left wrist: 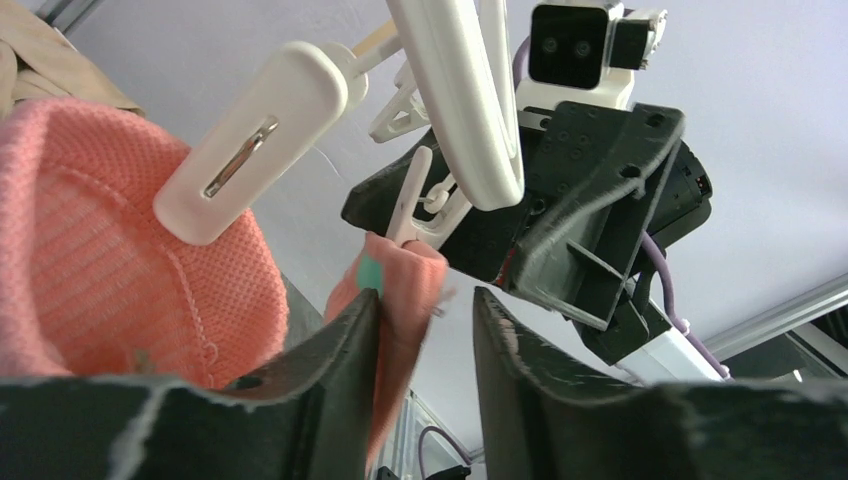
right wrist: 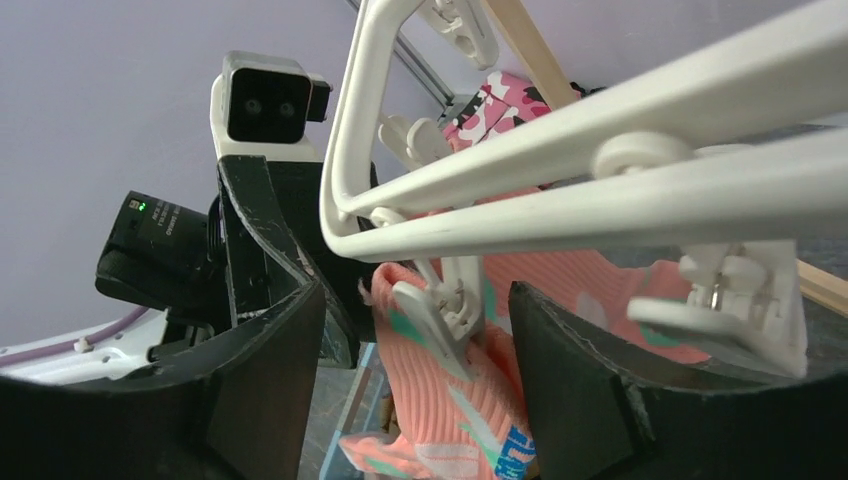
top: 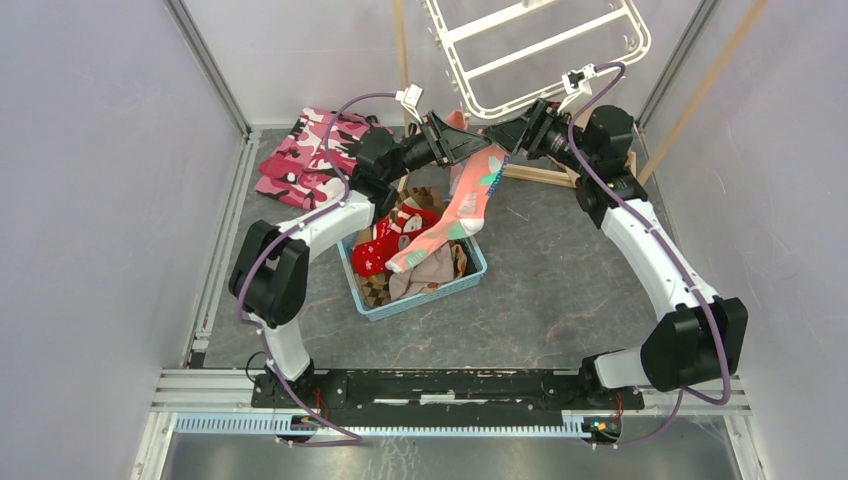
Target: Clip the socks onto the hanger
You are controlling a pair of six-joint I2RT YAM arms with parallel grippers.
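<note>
A coral-pink sock (top: 470,200) with green and white patches hangs from a white clip (right wrist: 447,310) on the corner of the white hanger (right wrist: 520,235). The clip's jaws pinch its cuff. My left gripper is open around the cuff, which rests near one finger (left wrist: 350,345). My right gripper stands open around the clip, its fingers apart on either side. Another pink sock (left wrist: 110,250) hangs at the left of the left wrist view, beside another clip (left wrist: 255,140). Its top is partly hidden in the top view.
A blue basket (top: 425,295) holding red, brown and grey socks stands below. Folded pink camouflage cloth (top: 300,170) lies at the back left. Wooden bars (top: 540,173) stand behind the grippers. The grey floor (top: 540,290) at right is clear.
</note>
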